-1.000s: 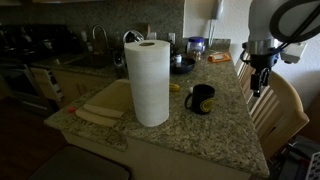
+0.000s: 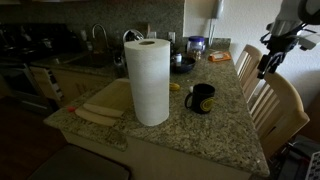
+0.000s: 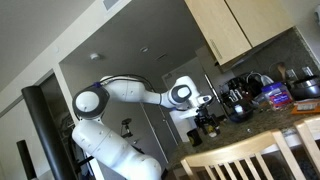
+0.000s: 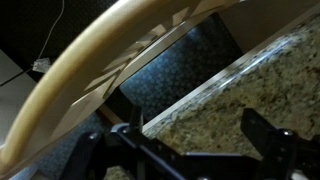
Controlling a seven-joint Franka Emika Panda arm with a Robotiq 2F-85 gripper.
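My gripper [image 2: 264, 56] is open and empty, held in the air by the wooden chairs at the counter's right side. In the wrist view the gripper has its fingers wide apart, with the granite countertop [image 4: 210, 120] and a curved wooden chair back [image 4: 75, 68] beyond them. On the counter, well away from the gripper, stand a white paper towel roll [image 2: 149, 85] and a black mug [image 2: 201, 99] with a yellow mark. Something small and yellow [image 2: 188, 97] shows beside the mug, partly hidden.
A cutting board [image 2: 112, 97] lies left of the roll. Farther back are a dark bowl [image 2: 182, 65], a lidded jar [image 2: 196, 45] and an orange package [image 2: 219, 57]. Wooden chairs [image 2: 284, 105] crowd the right edge. The counter right of the mug is bare.
Over the last second the arm has shifted to the right in the exterior view, and the gripper has risen a little. The items on the counter have not moved.
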